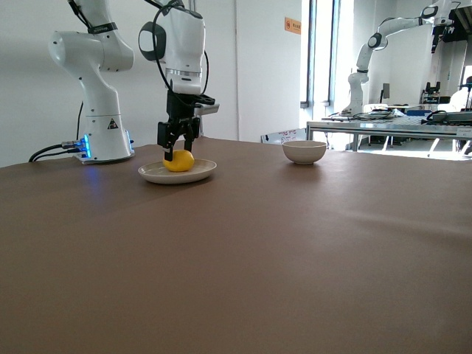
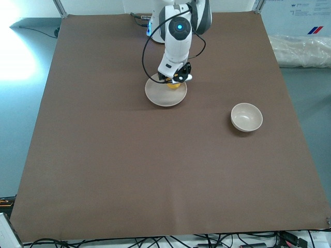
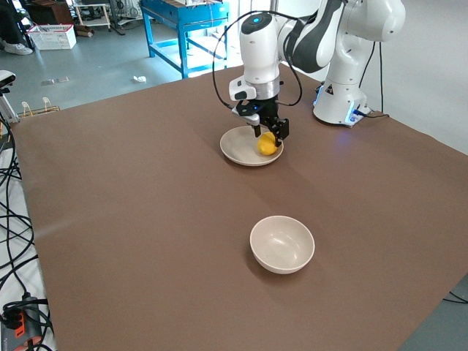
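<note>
A yellow round fruit [image 1: 179, 162] rests on a shallow white plate [image 1: 155, 177]; in the right view the fruit [image 3: 267, 144] sits toward the plate's side. My black gripper [image 1: 178, 147] is down over the plate with its fingers around or just beside the fruit; whether they press on it I cannot tell. In the left view the gripper mostly hides the fruit. An empty white bowl [image 2: 246, 117] stands apart on the brown table, also seen nearer the camera in the right view.
The brown table [image 2: 170, 175] is otherwise bare, with broad free room around plate and bowl. Cables [image 3: 18, 241] lie along an outer edge of it. The arm's white base [image 1: 107, 140] stands behind the plate.
</note>
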